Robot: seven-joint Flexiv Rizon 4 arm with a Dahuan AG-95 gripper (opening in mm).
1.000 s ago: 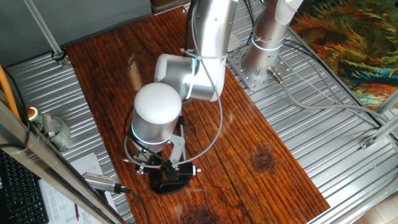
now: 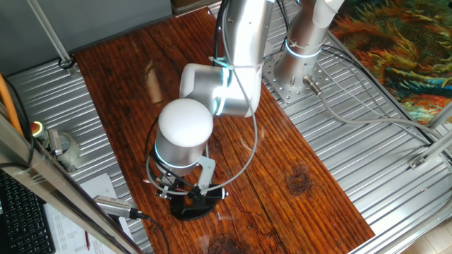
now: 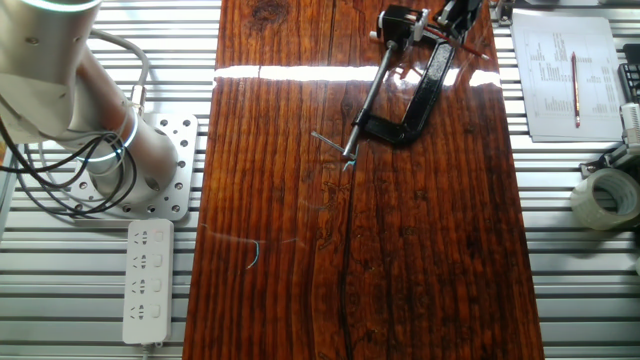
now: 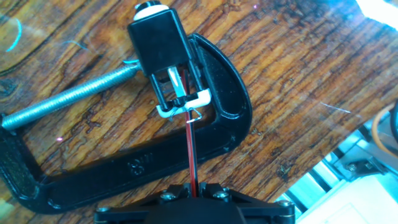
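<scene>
A thin red-and-black pencil point(image 4: 191, 146) runs from between my shut gripper's point(image 4: 194, 188) fingertips toward a small black sharpener-like device point(image 4: 161, 40). Its far end reaches the white-edged front bracket of that device; how deep it goes in is hard to see. Behind my gripper the pencil point(image 3: 478, 50) sticks out toward the papers in exterior view 2. Underneath, a black C-shaped clamp point(image 4: 230, 81) with a threaded screw lies around the device. In exterior view 1 the arm's wrist hides most of the device, with the clamp point(image 2: 192, 212) showing below it.
The wooden board point(image 3: 420, 260) is bare apart from the clamp and device. Past its edge lie printed papers point(image 3: 550, 60) with another pencil point(image 3: 576, 95), plus a tape roll point(image 3: 607, 198). A power strip point(image 3: 148, 280) sits near the robot base.
In exterior view 1 the arm's wrist has shifted slightly right and a little toward the front. The clamp stays in place.
</scene>
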